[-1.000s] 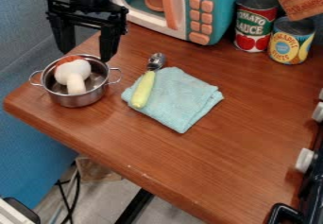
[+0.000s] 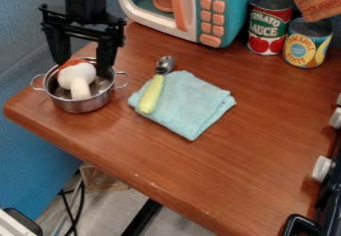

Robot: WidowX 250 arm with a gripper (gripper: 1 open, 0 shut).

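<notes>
My black gripper [image 2: 83, 53] hangs over a small steel pot [image 2: 86, 99] at the left of the table, its fingers open and straddling the area above a white object with a red-orange part [image 2: 78, 76] inside the pot. A light blue cloth [image 2: 197, 111] lies to the right, with a yellow-handled scoop [image 2: 154, 95] on it.
A toy microwave [image 2: 210, 11] stands at the back, with a tomato sauce can [image 2: 266, 31] and a yellow can [image 2: 305, 49] to its right. A black appliance [image 2: 322, 200] is at the right edge. The front and right of the wooden table [image 2: 226, 170] are otherwise clear.
My gripper has moved slightly down toward the pot. The objects on the table have not visibly moved.
</notes>
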